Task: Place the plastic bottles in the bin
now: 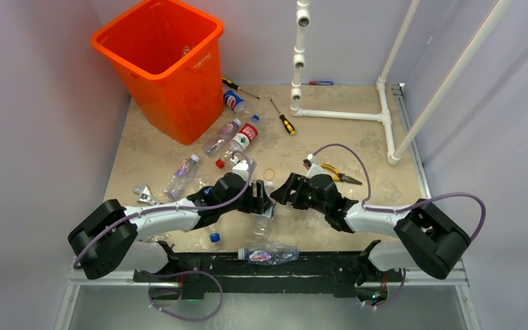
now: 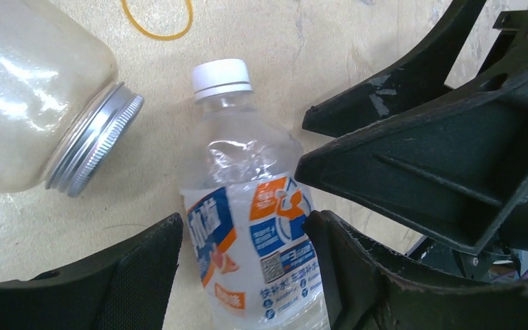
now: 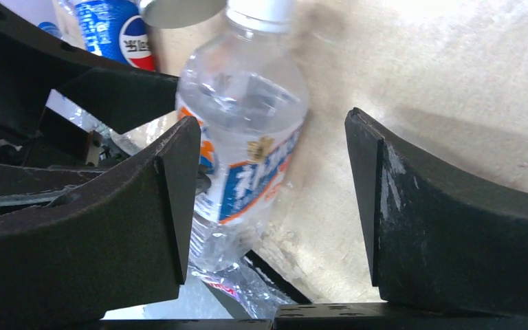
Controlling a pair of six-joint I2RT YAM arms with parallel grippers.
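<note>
A clear bottle with an orange-and-blue label [image 2: 254,247] lies between my grippers at table centre. My left gripper [image 1: 261,199] is part open over its label, the bottle between the fingertips in the left wrist view. My right gripper [image 1: 285,189] is part open beside it; in the right wrist view the bottle [image 3: 240,110] lies toward the left finger. Whether either touches it, I cannot tell. Other plastic bottles lie near the orange bin [image 1: 158,89] and at the front edge.
A jar with a metal lid [image 2: 41,117], a wrench [image 1: 144,196], pliers [image 1: 344,177], screwdrivers [image 1: 285,124] and a rubber band [image 2: 158,31] lie around. A white pipe frame [image 1: 344,115] stands at back right; table space right of centre is fairly clear.
</note>
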